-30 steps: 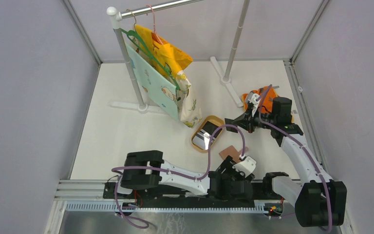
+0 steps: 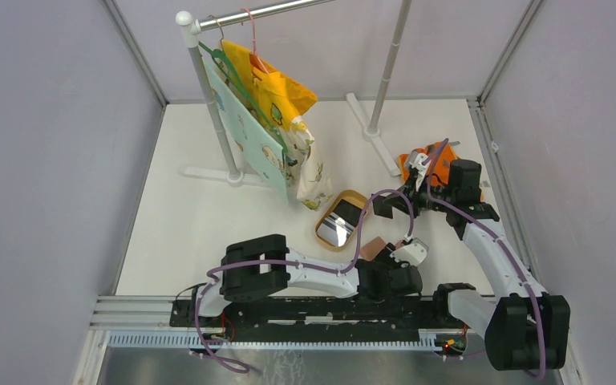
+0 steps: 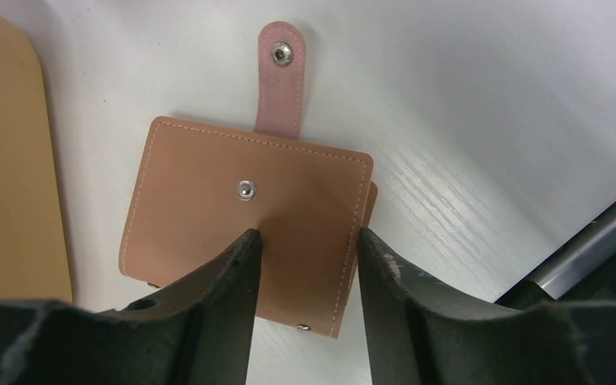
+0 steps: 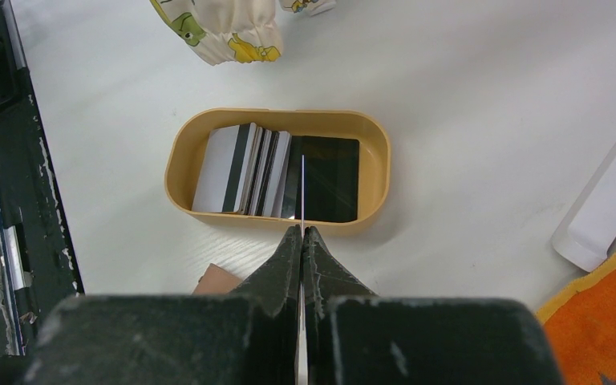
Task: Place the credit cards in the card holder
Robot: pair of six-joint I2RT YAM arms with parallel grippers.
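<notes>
The brown card holder (image 3: 200, 168) lies closed on the table, its pink snap strap (image 3: 281, 88) stretched out flat. Over its right-hand part my left gripper is part open, one fingertip above the cover and the other by the side edge; whether they touch it I cannot tell. My right gripper is shut on a thin card (image 4: 303, 188), seen edge-on there and as a dark rectangle (image 2: 382, 208) from the top. More cards (image 4: 226, 168), white with dark stripes, lean in a tan tray (image 4: 381, 168) beside a dark card (image 4: 330, 178).
A garment rack (image 2: 216, 120) with hanging clothes stands at the back left, its fabric reaching close to the tray. Orange cloth (image 2: 421, 160) lies behind the right gripper. Free table extends on the left.
My left arm has moved to the right and slightly forward, bringing its gripper over the holder. The right arm and its card have hardly moved.
</notes>
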